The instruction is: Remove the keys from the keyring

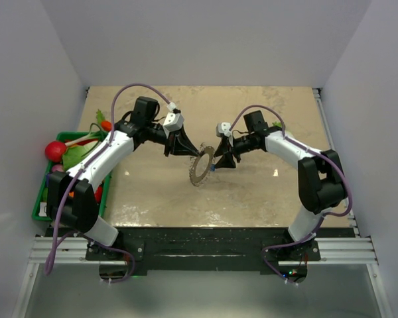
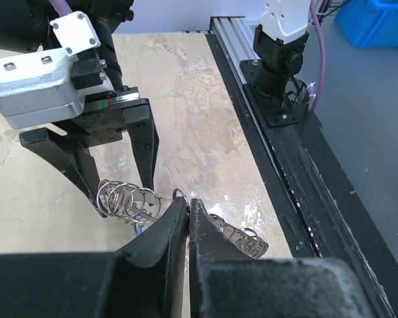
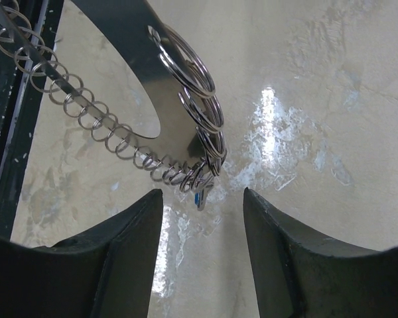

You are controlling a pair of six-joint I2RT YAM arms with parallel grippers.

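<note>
A large metal keyring [image 1: 194,171], a flat oval band threaded with many rings, hangs from my left gripper [image 1: 195,152], which is shut on it; in the left wrist view the fingertips [image 2: 200,218] pinch its edge. My right gripper [image 1: 225,159] is open at the keyring's right side. In the right wrist view its fingers [image 3: 129,245] stand apart just below a cluster of rings [image 3: 205,132], where a small key with blue [image 3: 200,197] hangs between and beyond the fingertips.
A green basket [image 1: 36,212] of vegetables stands at the left. Green leaves lie behind the right arm. The table [image 1: 152,199] is otherwise clear in front of both grippers.
</note>
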